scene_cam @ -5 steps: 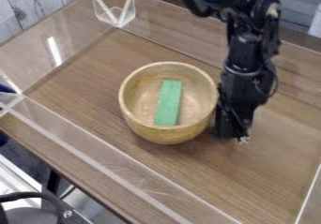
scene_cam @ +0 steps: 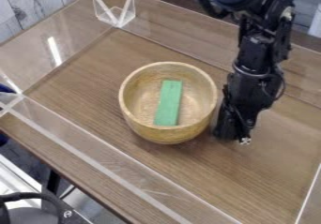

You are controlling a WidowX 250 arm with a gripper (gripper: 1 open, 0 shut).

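Observation:
A round wooden bowl [scene_cam: 135,97] sits on the wooden table with a green block [scene_cam: 170,102] lying inside it. My black arm reaches down from the top right, and its gripper [scene_cam: 234,128] is low at the table, right beside the bowl's right side. The fingertips are dark and bunched together; whether anything is between them is hard to see, and I cannot tell if they touch the bowl.
A small clear plastic holder [scene_cam: 114,13] stands at the back left of the table [scene_cam: 75,143]. Table space is free left of and in front of the bowl. Cables lie at the lower left, off the table.
The arm and gripper have shifted slightly at the bowl's right side. The bowl and green block look almost unmoved.

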